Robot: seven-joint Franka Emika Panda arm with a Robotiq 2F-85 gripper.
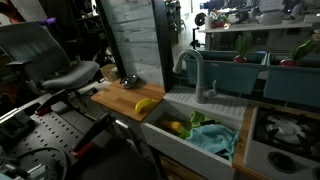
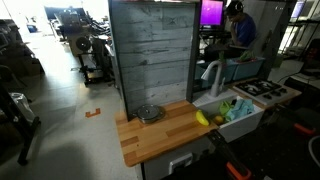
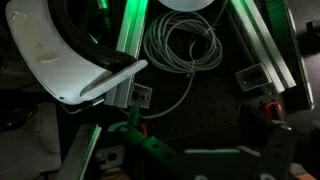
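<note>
In the wrist view my gripper is at the bottom edge, its dark fingers apart and nothing between them. It faces a dark perforated surface with a coil of grey cable (image 3: 183, 48). A yellow banana-like item (image 1: 145, 105) lies on the wooden counter (image 1: 117, 98), left of the sink. Inside the white sink (image 1: 208, 158) are a light-blue cloth (image 1: 212, 137) and a yellow item (image 1: 178, 128). A metal pot or bowl (image 2: 147, 112) rests farther back on the counter. The gripper is hard to make out in the exterior views.
A tall faucet (image 1: 197, 70) rises behind the sink, and a stove (image 1: 282, 140) stands to its right. A grey plank wall (image 2: 157, 55) borders the counter's back. Two metal rails (image 3: 262, 45) flank the cable. Bare wood lies at the counter's near-left part.
</note>
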